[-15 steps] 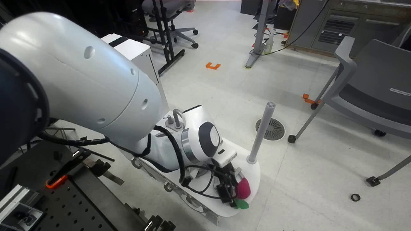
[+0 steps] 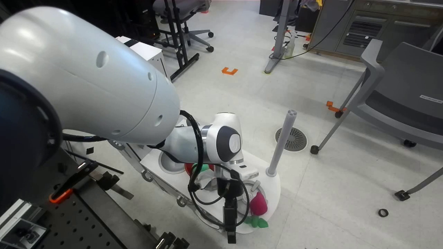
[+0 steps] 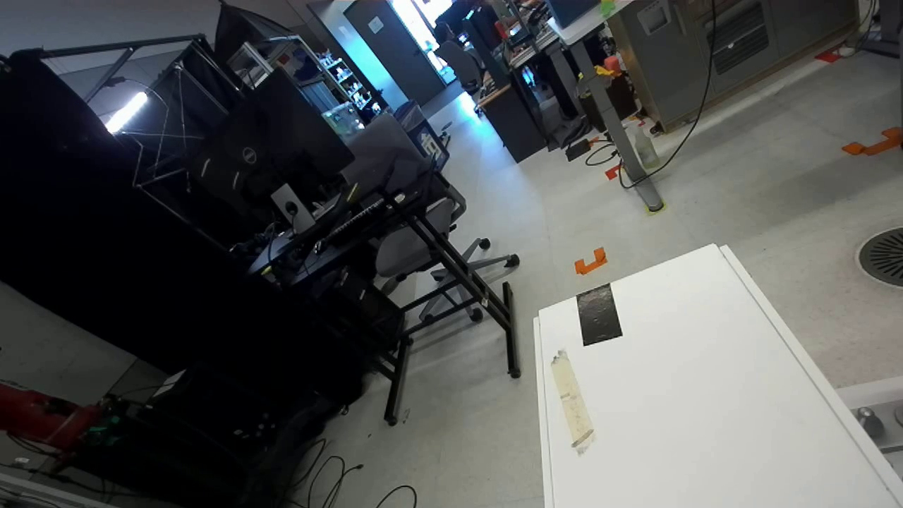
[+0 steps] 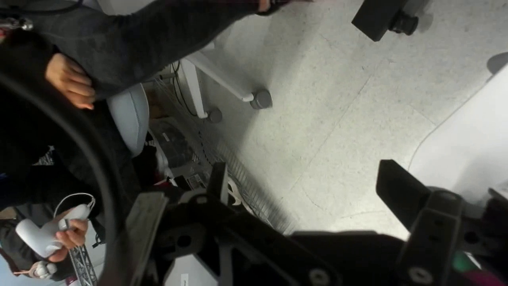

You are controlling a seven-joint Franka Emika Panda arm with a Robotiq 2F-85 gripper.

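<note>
A pink toy (image 2: 258, 204) with green leaves (image 2: 258, 222) rests near the rounded end of a white play-kitchen top (image 2: 272, 195). Beside it, nearer the camera, my gripper (image 2: 231, 238) hangs tilted, its fingers partly lost against dark parts. In the wrist view the gripper stands wide open, with only floor showing between its fingertips. A pink piece (image 4: 481, 277) peeks in at that view's lower right corner, beyond the right finger. Exterior view 2 does not show the gripper.
A grey basin (image 2: 169, 164) and a red item (image 2: 189, 168) lie partly behind the arm. An upright grey post (image 2: 282, 143) rises from the top's far edge. A seated person's hand (image 4: 71, 82) and a white controller (image 4: 40, 236) appear in the wrist view.
My gripper has come away from the pink toy, moving left and turning in exterior view 1. The wrist has turned too; more of the green leaves shows, and the toy sits slightly further left.
</note>
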